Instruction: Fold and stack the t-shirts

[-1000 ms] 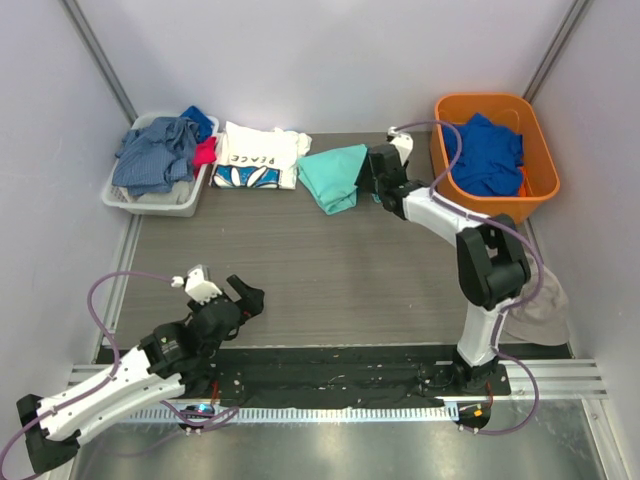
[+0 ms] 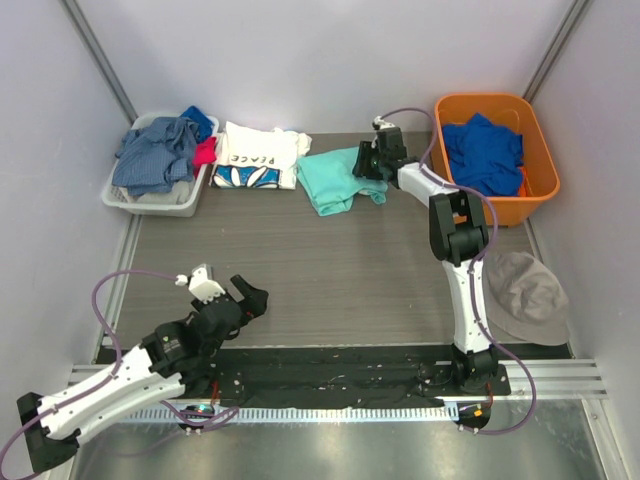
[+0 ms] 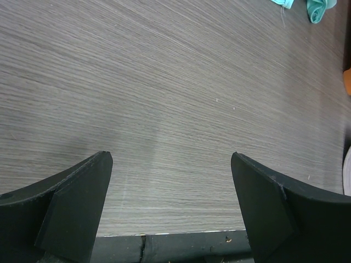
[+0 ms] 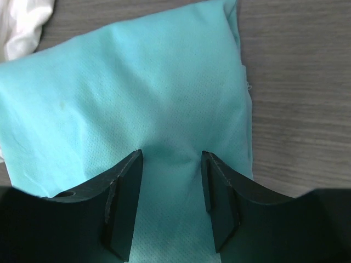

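Observation:
The folded teal shirt [image 2: 332, 182] lies at the back middle of the table, one corner sticking out at its lower right. Over its right part is my right gripper [image 2: 368, 165]. In the right wrist view the teal cloth [image 4: 159, 82] spreads beneath the right fingers, which stand part way apart; no cloth is visibly pinched between them. To the left lies a folded white shirt [image 2: 259, 150] with blue print, close beside the teal one. My left gripper [image 2: 250, 296] stays open at the front left, over bare table in the left wrist view.
A white basket [image 2: 165, 210] with blue, grey and red clothes stands at the back left. An orange bin [image 2: 545, 165] holding blue cloth [image 2: 485, 155] is at the back right. A beige hat [image 2: 527, 298] lies at the right edge. The table's middle [image 2: 290, 255] is clear.
My right gripper has moved left and a little back, further over the teal shirt's right side. The left arm stays almost still, and the shirts keep their places.

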